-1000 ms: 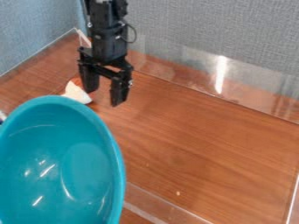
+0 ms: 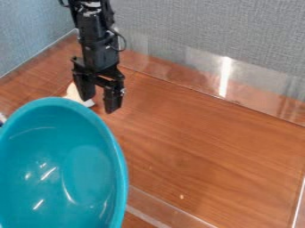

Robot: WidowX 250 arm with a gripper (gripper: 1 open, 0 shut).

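Note:
My black gripper [image 2: 99,96] hangs over the back left of the wooden floor, open, its fingers pointing down. Just behind and under its left finger is a small pale object [image 2: 74,96], partly hidden by the gripper; I cannot tell what it is. A large teal bowl [image 2: 60,178] fills the lower left, in front of the gripper.
The wooden surface [image 2: 209,151] is clear across the middle and right. Clear low walls edge it, with grey textured panels [image 2: 226,36] behind at the back and left.
The gripper has shifted left and a little down, so it now covers more of the small pale object. The bowl has not moved.

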